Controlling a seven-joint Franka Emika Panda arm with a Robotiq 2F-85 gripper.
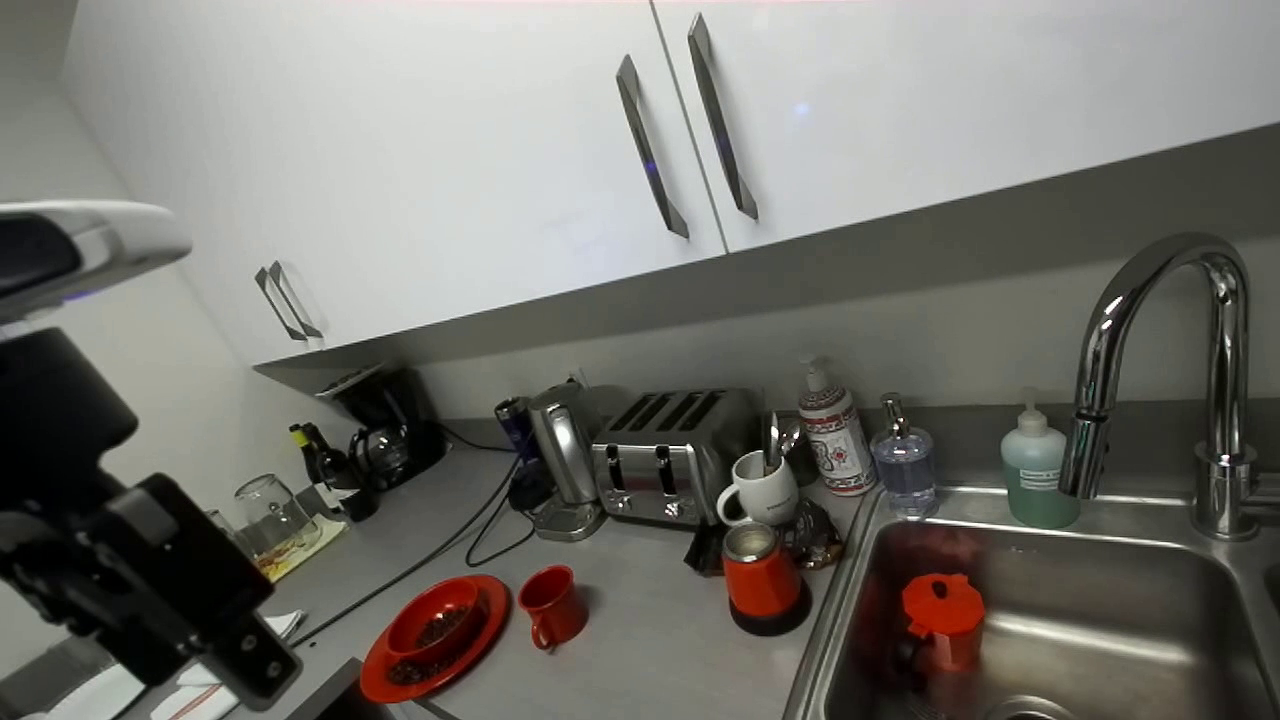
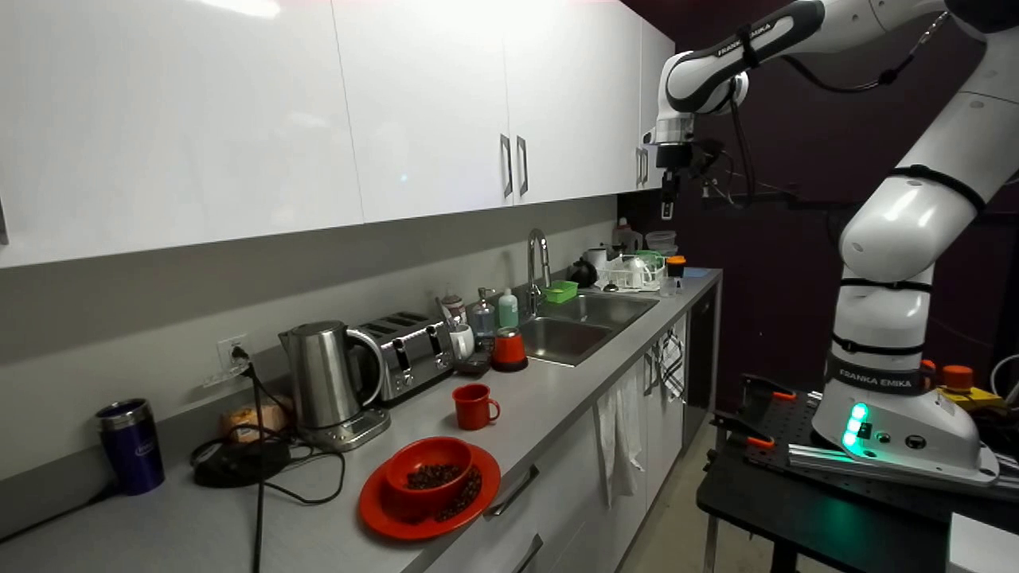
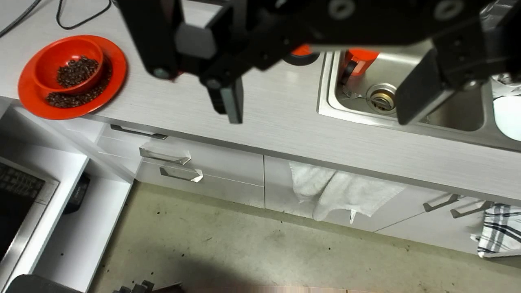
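Observation:
My gripper is open above the counter's front edge, its two fingers far apart in the wrist view and nothing between them. In exterior view 2 the gripper [image 2: 666, 212] hangs high, pointing down. A red bowl [image 2: 418, 461] of dark beans sits on a red plate [image 2: 375, 514], with more beans loose on the plate. Beside them stands a red mug [image 2: 472, 407]. A red pot base [image 1: 761, 582] is on the counter left of the sink. Inside the sink lies a red pot top [image 1: 945, 606] with a black handle.
A toaster [image 1: 661, 462], kettle [image 2: 322, 382], white mug [image 1: 763, 490] and soap bottles line the wall. The faucet [image 1: 1224, 348] rises behind the sink [image 3: 328, 108]. An open drawer or cabinet [image 3: 93, 229] shows at lower left. Counter with the red mug and red pot base on it lies between plate and sink.

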